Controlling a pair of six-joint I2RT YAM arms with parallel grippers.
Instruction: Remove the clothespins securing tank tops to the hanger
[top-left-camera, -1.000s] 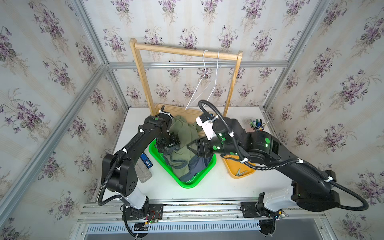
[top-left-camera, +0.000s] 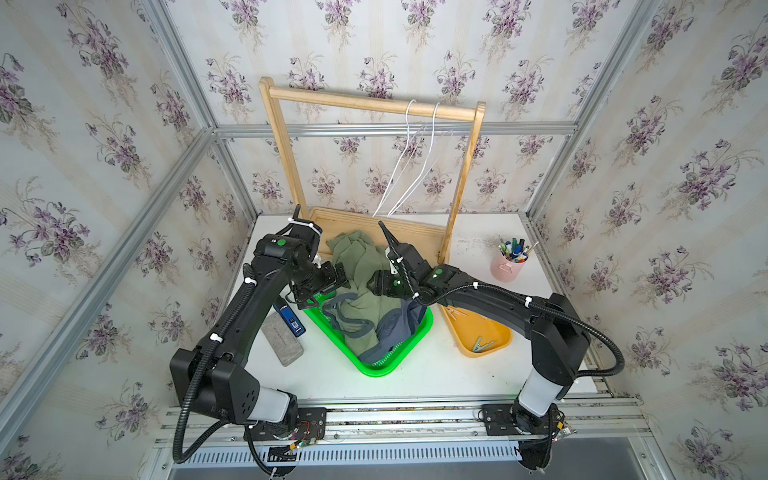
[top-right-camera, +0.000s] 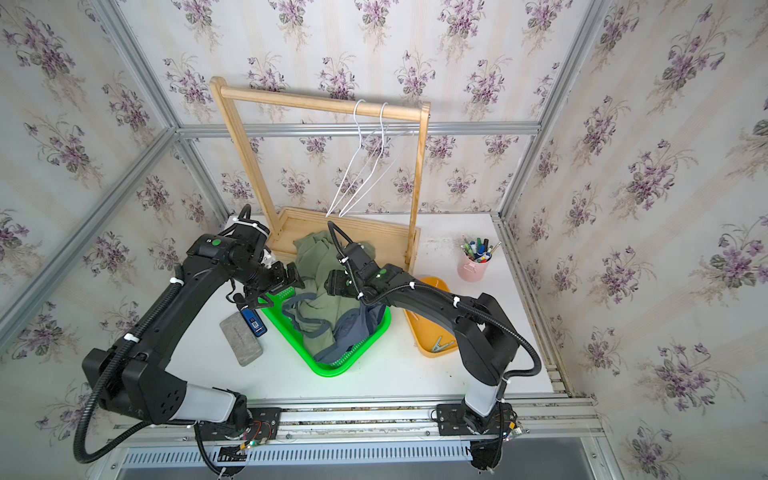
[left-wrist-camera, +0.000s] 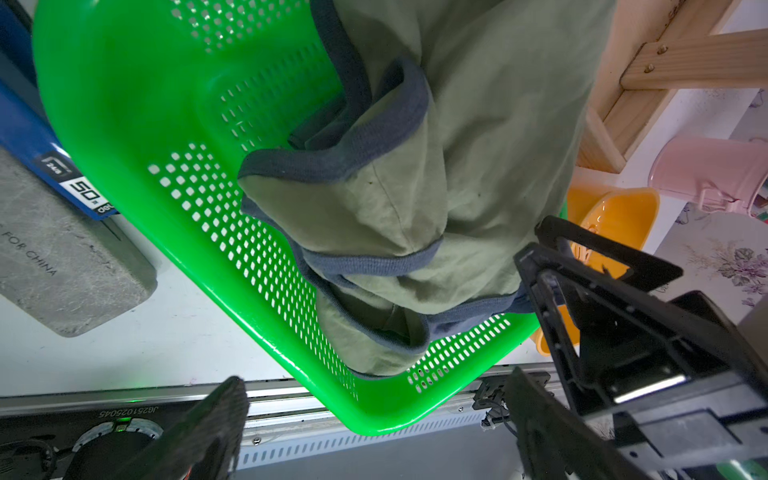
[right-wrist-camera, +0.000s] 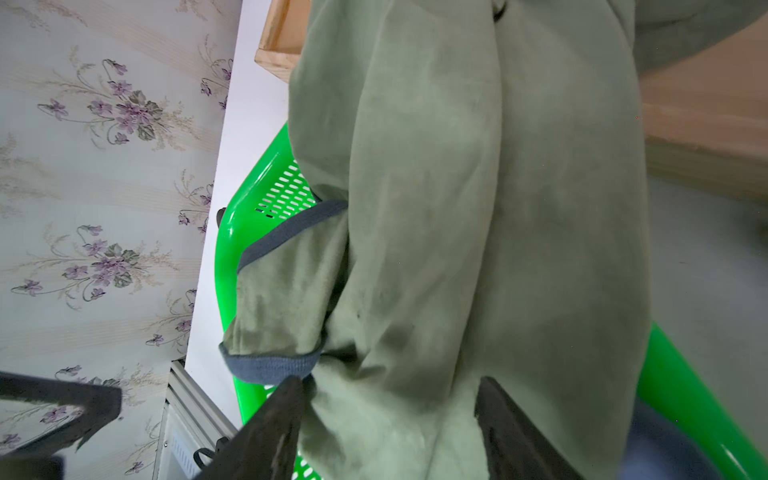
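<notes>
Green tank tops with dark blue trim (top-left-camera: 357, 264) lie rumpled in the green basket (top-left-camera: 373, 370) and spill over its back edge. White wire hangers (top-left-camera: 413, 172) hang from the rail with no cloth visible on them. Clothespins (top-left-camera: 481, 345) are in the orange tray; none shows on the hangers. At the basket's left side my left gripper is open, its fingers apart and empty above the cloth. Facing it from the right, my right gripper is open over the green fabric, apparently not gripping it. The hangers' lower ends meet the background near the right wrist.
The wooden rack (top-left-camera: 372, 100) stands at the back. Left of the basket lie a grey block (top-left-camera: 282, 339) and a blue box (top-left-camera: 289, 317). A pink cup of pens (top-left-camera: 505, 268) stands at right; the front table strip is clear.
My right arm has swung back and left, away from the camera, over the tank tops. The left arm has shifted slightly left. The hangers have swung a little at their lower ends.
</notes>
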